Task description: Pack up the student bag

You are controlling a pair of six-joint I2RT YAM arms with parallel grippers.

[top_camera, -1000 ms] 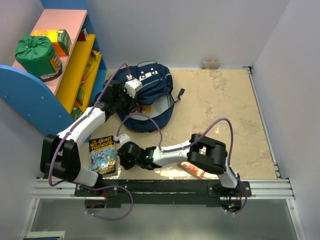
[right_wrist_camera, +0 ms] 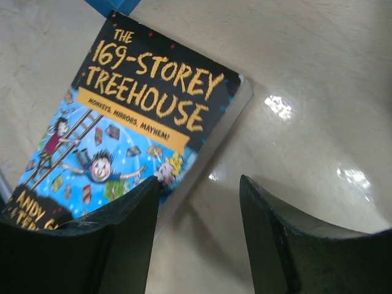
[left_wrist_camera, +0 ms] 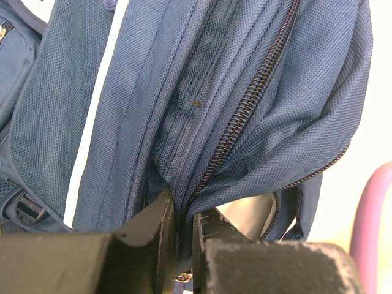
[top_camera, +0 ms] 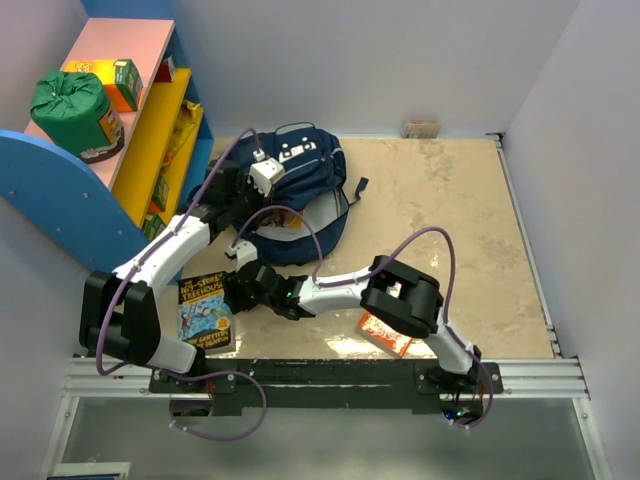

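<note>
A navy backpack (top_camera: 305, 160) lies on the table, its opening showing a pale interior. My left gripper is shut on folded fabric along its zipper edge. The book "The 169-Storey Treehouse" (top_camera: 204, 310) (right_wrist_camera: 122, 116) lies flat at the front left. My right gripper is open over the book's right edge, one finger above the cover's edge and the other over bare table; nothing is held between them.
A shelf unit (top_camera: 150, 130) with several packages stands on the left. An orange-red book (top_camera: 383, 334) lies at the front, partly under the right arm. The table's right side (top_camera: 460, 220) is clear.
The left arm and the backpack look unchanged.
</note>
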